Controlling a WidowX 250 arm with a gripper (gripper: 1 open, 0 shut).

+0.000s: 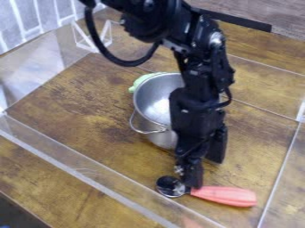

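My black gripper [195,166] hangs low over the wooden table, just above the dark head of a tool [170,187] with a red handle [223,195], which lies at the lower right. The gripper is open; whether its fingertips touch the tool is hard to tell. Behind the wrist stands a silver metal pot [155,106] with a wire handle, partly hidden by the arm. A light green item [138,87] shows at the pot's back left rim, too covered to identify.
The wooden table [71,134] is otherwise clear on the left and right. Transparent strips or edges cross its front and right side, and a pale grated wall [24,18] stands at the back left.
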